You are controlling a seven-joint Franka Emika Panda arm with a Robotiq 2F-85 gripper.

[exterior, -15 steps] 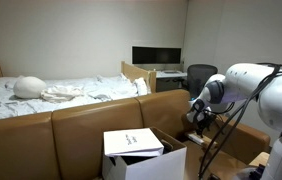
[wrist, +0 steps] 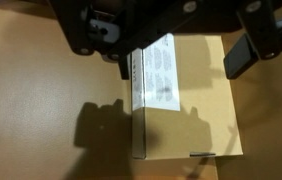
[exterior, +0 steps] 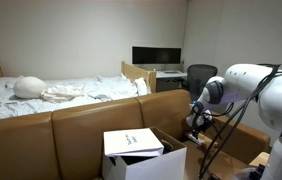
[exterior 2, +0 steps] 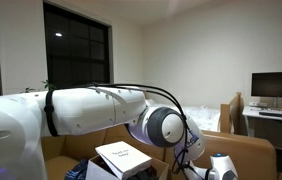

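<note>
A tan cardboard box (wrist: 191, 132) with a white printed label (wrist: 161, 80) fills the middle of the wrist view, lying on a brown surface. My gripper is over it with fingers wide apart, one finger (wrist: 241, 58) by the box's right edge and the other near its left edge. Whether either finger touches the box cannot be told. In exterior view 1 the gripper (exterior: 194, 132) is low beside the brown couch back, where the box is hard to make out. The arm hides much of exterior view 2.
A white open box (exterior: 141, 164) stands on the couch to the gripper's left, with a white printed carton (exterior: 134, 142) on top and dark items inside. The brown couch back (exterior: 79, 131) rises behind. A cable hangs along the arm.
The gripper and wrist have shifted only slightly near the couch back. The white box and its carton have stayed in place.
</note>
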